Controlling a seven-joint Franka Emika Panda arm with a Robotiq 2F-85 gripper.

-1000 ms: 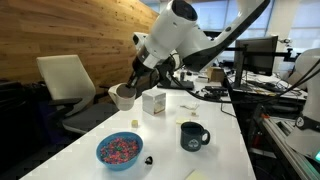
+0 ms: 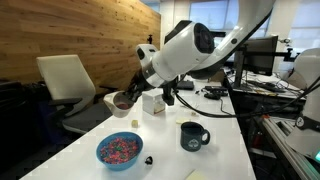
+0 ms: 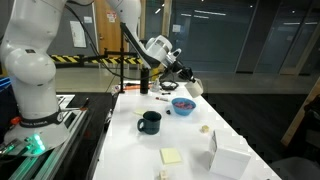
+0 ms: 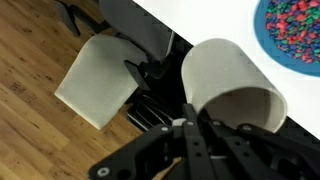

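My gripper is shut on the rim of a white cup (image 4: 228,72), which is held tilted in the air. In exterior view 1 the cup (image 2: 113,101) hangs just above and behind the blue bowl (image 2: 101,154), its mouth turned toward the camera. Small red and multicoloured pieces (image 4: 297,25) fill much of the bowl, which stands on the white table. The wrist view shows part of the cup's pale inside; whether anything lies deeper in it cannot be told.
A black mug (image 2: 193,137) stands to the right of the bowl, and a white box (image 3: 230,157) sits farther off. A small dark object (image 2: 149,160) lies near the bowl. An office chair (image 4: 98,80) stands beyond the table edge.
The arm has come lower and a little to the left with the cup. The cup has tipped further, so more of its mouth faces the camera. The bowl stays put.
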